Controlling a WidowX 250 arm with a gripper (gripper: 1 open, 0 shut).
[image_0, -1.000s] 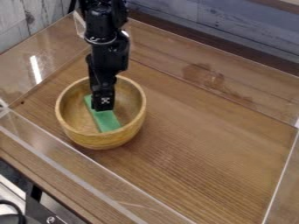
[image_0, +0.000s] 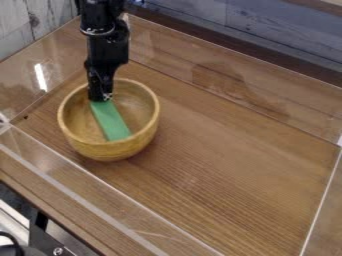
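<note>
A round yellow bowl (image_0: 140, 135) stands left of centre on the wooden table, with a green oblong object (image_0: 110, 122) lying inside it. My dark gripper (image_0: 102, 96) is at the bowl's back-left rim, its lower end close to the upper end of the green object. Whether anything is between its fingers is too small to tell; it looks shut.
The wooden table (image_0: 247, 170) is clear to the right and front of the bowl. A light wall runs along the upper left edge, and a grey-blue edge borders the top right.
My gripper has moved left and slightly back, from over the bowl's middle to its back-left rim. The bowl sits slightly further left, and more of the green object shows.
</note>
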